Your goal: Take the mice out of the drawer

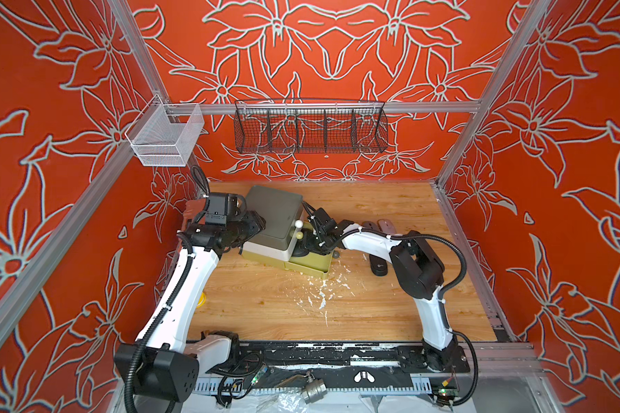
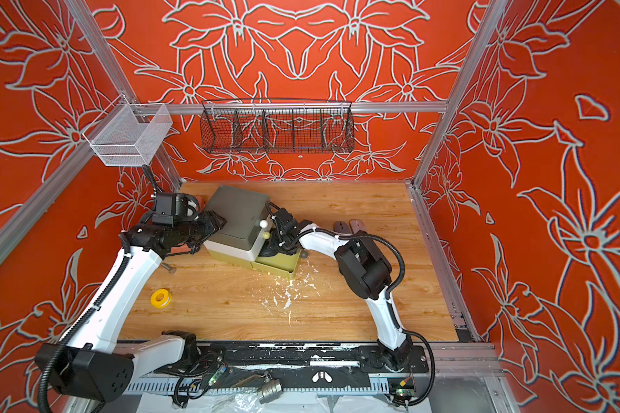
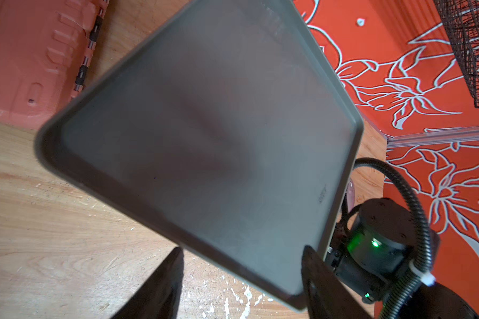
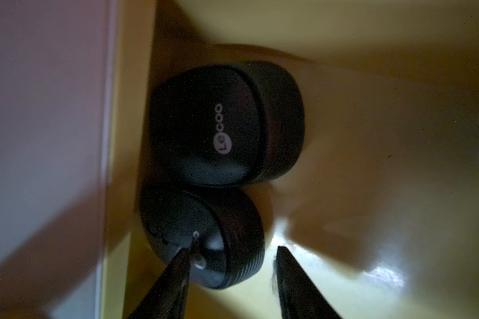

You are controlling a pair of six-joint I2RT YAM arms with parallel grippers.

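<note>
The olive drawer (image 1: 312, 265) is pulled out from the grey-topped box (image 1: 272, 213). Two black mice, one (image 4: 202, 122) above the other (image 4: 207, 236) in the right wrist view, lie inside against the drawer's side. My right gripper is open over the lower mouse, its fingertips on either side of part of it; whether they touch is unclear. My left gripper stands open above the box's grey lid, nothing between its fingers.
More dark and pink devices (image 1: 379, 265) lie right of the drawer. A yellow tape roll (image 2: 160, 298) lies front left. Wire baskets (image 1: 310, 130) hang on the walls. The front middle table is mostly clear.
</note>
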